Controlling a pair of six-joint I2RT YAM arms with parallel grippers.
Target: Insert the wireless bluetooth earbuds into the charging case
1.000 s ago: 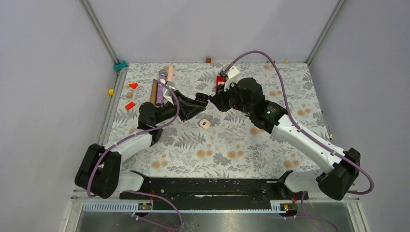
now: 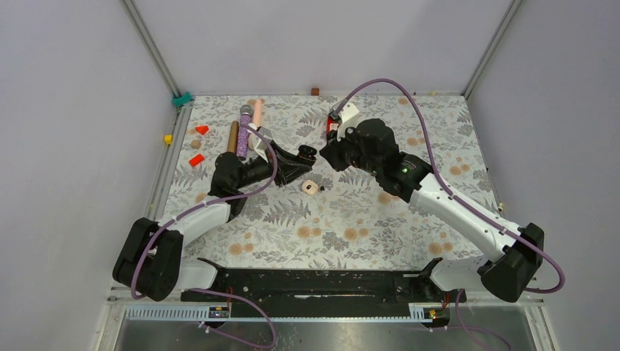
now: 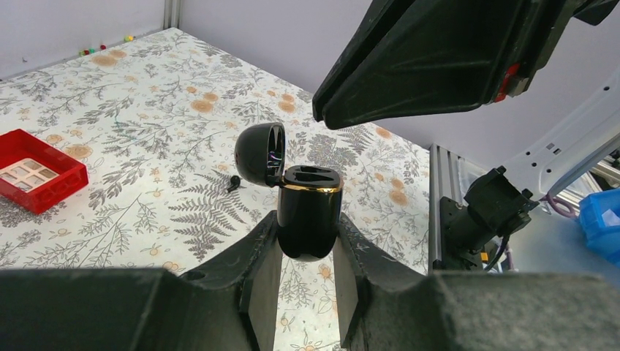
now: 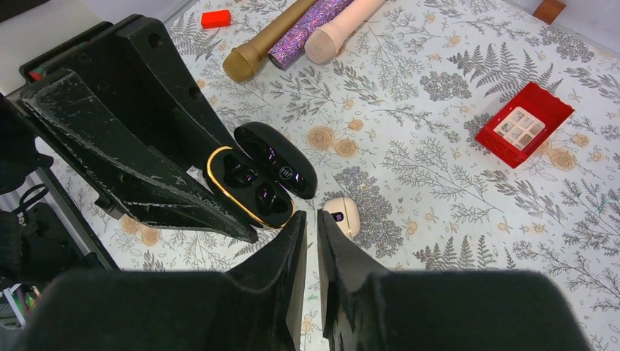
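The black charging case (image 3: 307,219), lid (image 3: 257,155) flipped open, is held upright by my left gripper. Its two slots (image 4: 248,190) show dark in the right wrist view. My right gripper is shut just beside the case, pointing toward it; whether anything is between its fingertips cannot be made out. A small dark object (image 2: 322,188), perhaps an earbud, lies on the table near a cream case-like item (image 4: 342,216).
A red box (image 4: 523,124) lies at the back. Microphones (image 4: 322,40) and small red blocks (image 2: 197,159) are at the back left. The front of the table is clear.
My left gripper and the case have shifted slightly to the right and down in the top view. My right arm has moved very little.
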